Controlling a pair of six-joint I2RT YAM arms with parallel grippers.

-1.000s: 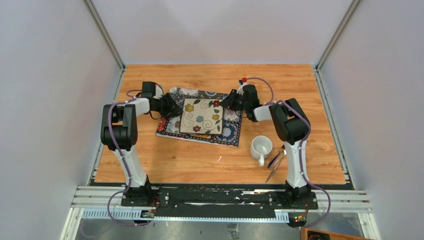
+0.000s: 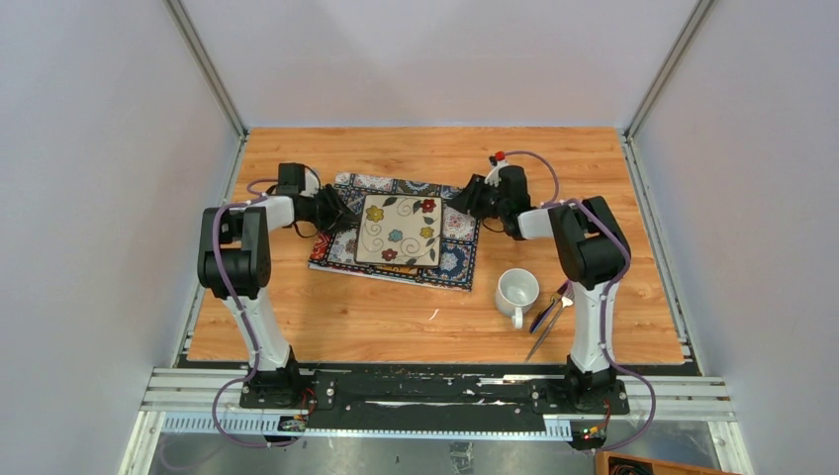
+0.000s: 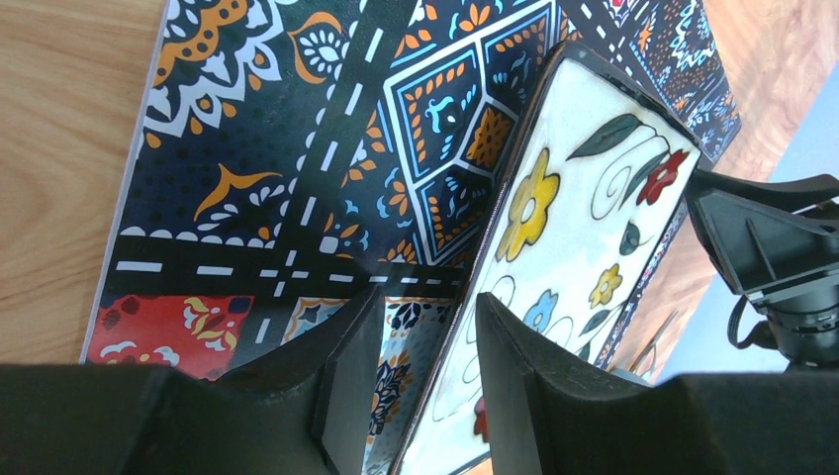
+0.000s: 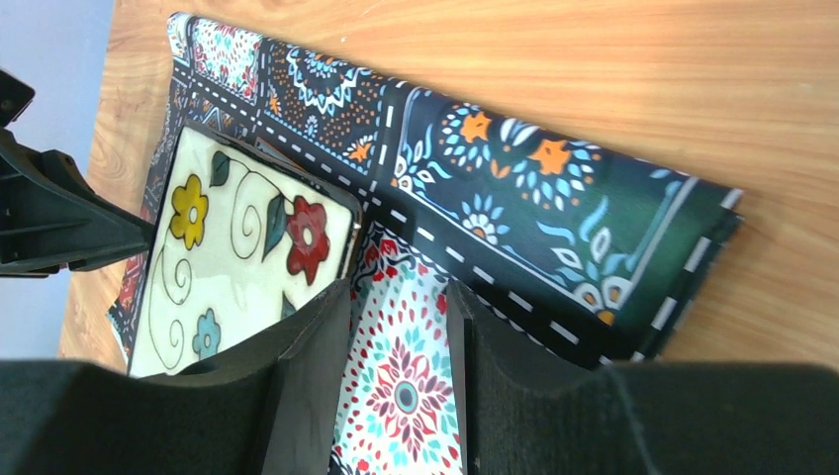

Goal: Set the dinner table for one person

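Observation:
A square cream plate with painted flowers and a dark rim lies on a patterned cloth placemat. At the plate's left edge, my left gripper is part open; that edge runs through the gap between its fingers in the left wrist view. My right gripper stands open just off the plate's upper right corner, over the placemat, with nothing held. A white mug stands to the right, its handle towards the front. Close by are a blue-handled utensil and a silver utensil.
The mug and utensils lie close to the right arm. A small white scrap rests on the wooden table. Bare wood shows in front of the placemat and behind it.
My right gripper has moved right, away from the plate's corner. The left arm has hardly moved, and the plate, placemat, mug and utensils are where they were.

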